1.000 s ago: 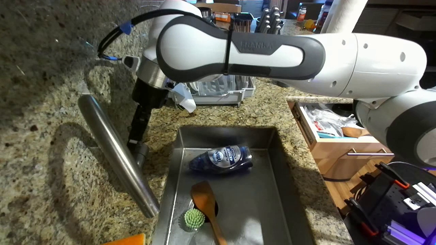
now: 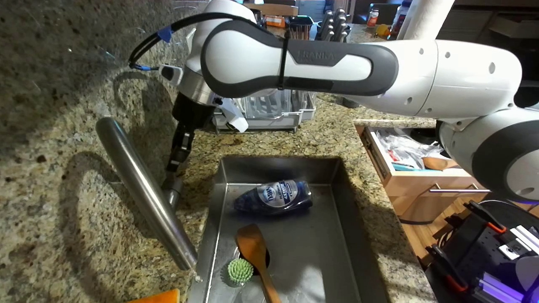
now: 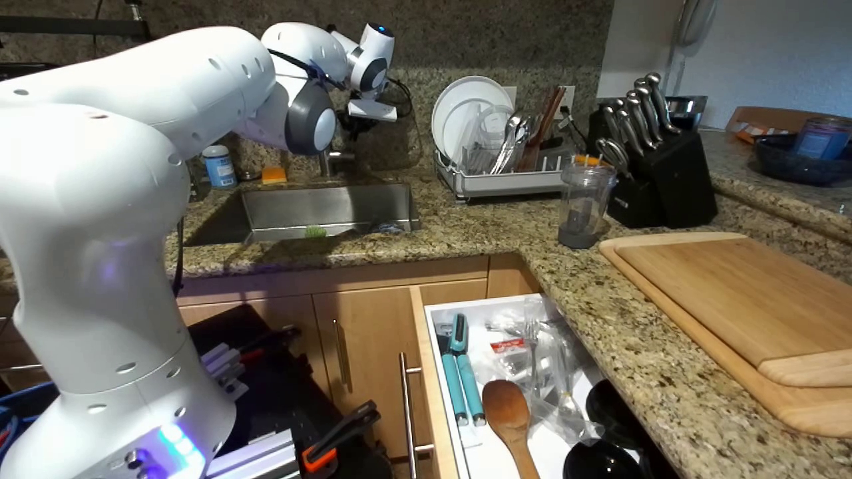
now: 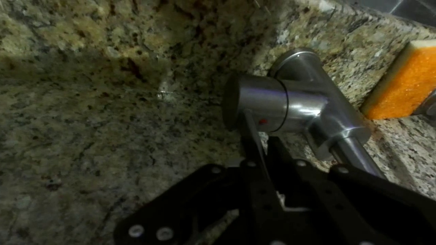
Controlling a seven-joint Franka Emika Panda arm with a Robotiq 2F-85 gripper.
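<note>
The steel faucet (image 4: 310, 96) lies across the middle of the wrist view, with a red dot on its round valve body. A thin lever (image 4: 252, 126) comes off that body and runs between the black fingers of my gripper, which is shut on it. In exterior view 1 my gripper (image 2: 173, 166) points down behind the long spout (image 2: 144, 187), close to the valve. At the spout's tip a small bright spot shows, perhaps water. The far end of the lever is hidden by the fingers.
Under the spout, the sink (image 2: 308, 247) holds a blue soap bottle (image 2: 275, 197), a wooden spatula (image 2: 252, 245) and a green brush (image 2: 240, 271). An orange sponge (image 4: 404, 83) is beside the faucet. A dish rack (image 3: 511, 185) stands right of the sink; a drawer (image 3: 471, 451) is open.
In exterior view 1 my gripper and wrist have shifted slightly right and up. The valve end now appears turned, and the bright spot under the spout is new.
</note>
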